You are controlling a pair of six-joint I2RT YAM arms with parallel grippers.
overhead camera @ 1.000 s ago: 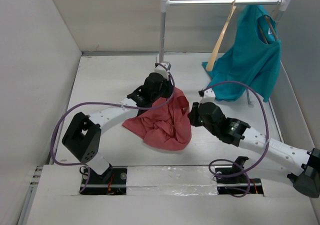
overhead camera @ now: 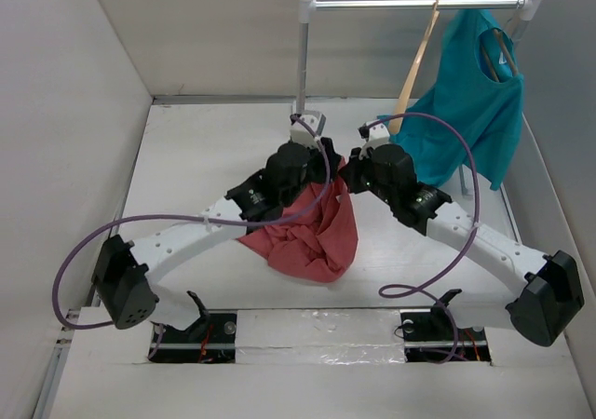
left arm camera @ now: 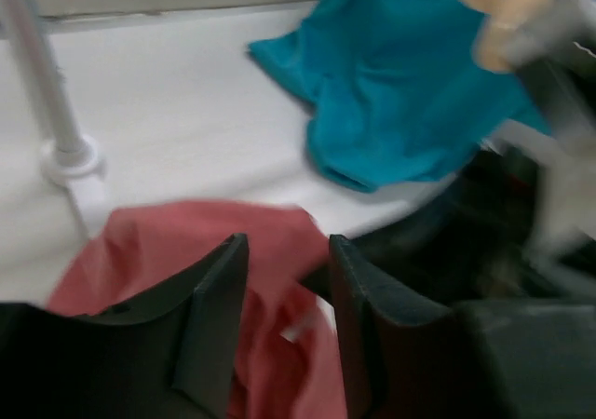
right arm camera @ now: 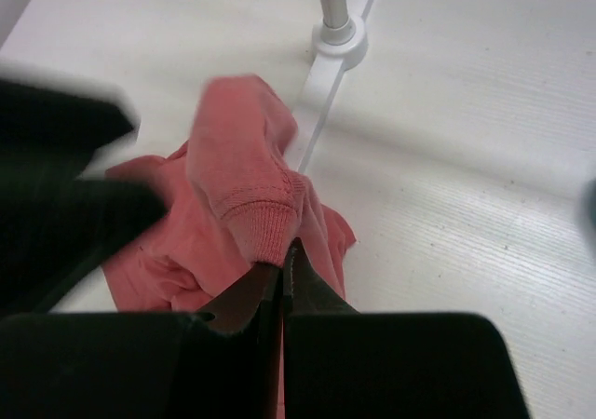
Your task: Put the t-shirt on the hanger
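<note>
The red t-shirt (overhead camera: 307, 242) lies crumpled on the white floor below both arms. My right gripper is shut on a ribbed edge of it, lifting a fold, as the right wrist view shows. My left gripper is just beside, above the red cloth; its two fingers are apart in the left wrist view, with the right gripper blurred close behind. A bare wooden hanger (overhead camera: 414, 60) hangs from the rail at the right of centre.
The rail (overhead camera: 372, 5) spans the back on white posts. A teal shirt (overhead camera: 466, 130) on a hanger hangs at the right, its lower part reaching the floor. The floor at the left is clear. Grey walls enclose both sides.
The right arm has moved up and left to the shirt's upper fold, close to the left gripper. The left gripper has shifted slightly toward the right.
</note>
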